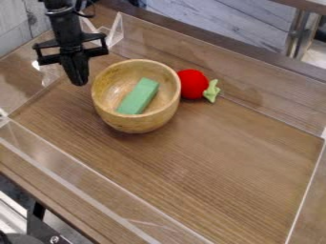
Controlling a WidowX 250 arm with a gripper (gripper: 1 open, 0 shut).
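Note:
My gripper (69,52) is at the upper left, above the bare table to the left of a wooden bowl (159,119); it looks shut, with nothing visible between its fingers. A pale green block (139,96) lies inside the bowl. A red round object with green leaves (193,84), like a toy strawberry or tomato, lies just right of the bowl.
The wooden table (216,181) is clear across the front and right. A pale edge or wall runs along the top right, and a darker border lies at the left.

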